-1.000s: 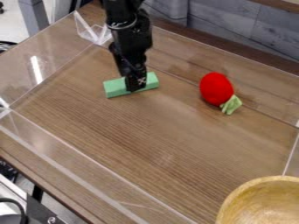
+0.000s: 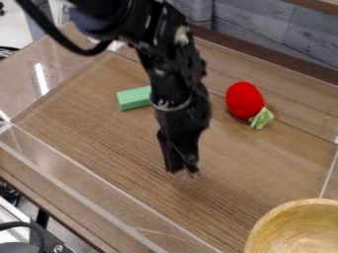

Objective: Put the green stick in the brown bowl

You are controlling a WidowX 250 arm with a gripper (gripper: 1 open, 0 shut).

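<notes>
The green stick (image 2: pixel 133 98) lies on the table left of the arm, its right part hidden behind the black gripper. My gripper (image 2: pixel 183 172) is well in front of the stick, pointing down over the middle of the table and apart from the stick. No green shows at its fingertips; blur leaves it unclear how far apart the fingers are. The pale tan-brown bowl (image 2: pixel 297 210) sits at the lower right corner, partly cut off by the frame, to the right of and nearer than the gripper.
A red toy vegetable (image 2: pixel 244 99) with a green top rests at the right rear. Bare wooden table (image 2: pixel 93 158) stretches to the left and in front. Black cables (image 2: pixel 40 235) hang at the lower left edge.
My gripper reached down to the green stick, but its fingers closed without catching it. The gripper has left the stick and come toward the camera and slightly right. The stick stays where it was on the table; bowl and red toy have not moved.
</notes>
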